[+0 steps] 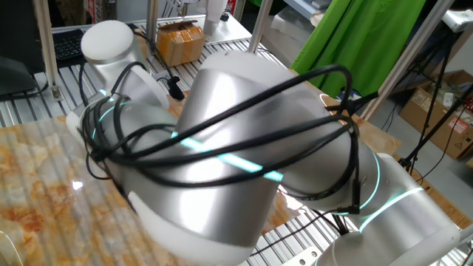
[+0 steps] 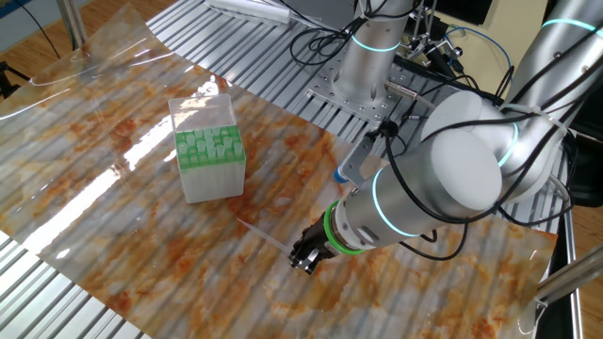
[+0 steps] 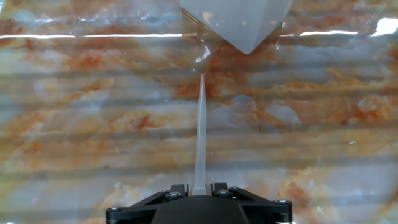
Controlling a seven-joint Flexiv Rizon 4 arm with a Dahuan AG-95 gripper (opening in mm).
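Observation:
A long translucent pipette tip point(image 3: 201, 140) points straight ahead from my gripper in the wrist view, its thick end between the fingers. The fingers are shut on it; its rear end is hidden behind the black gripper body. In exterior view 2 the thin tip point(image 2: 266, 235) sticks out from the gripper point(image 2: 303, 263) toward the left, over the marbled sheet. Beyond it stands a white tip box point(image 2: 214, 182) with green-topped contents and a clear raised lid point(image 2: 200, 112). A pale corner of the box point(image 3: 245, 28) shows ahead in the wrist view. Exterior view 1 hides the gripper behind the arm.
A glossy marbled sheet point(image 2: 94, 202) covers most of the slatted metal table and is bare around the box. Black cables point(image 1: 244, 159) loop loosely along the arm. At the back sits a cardboard box point(image 1: 180, 43), away from the arm.

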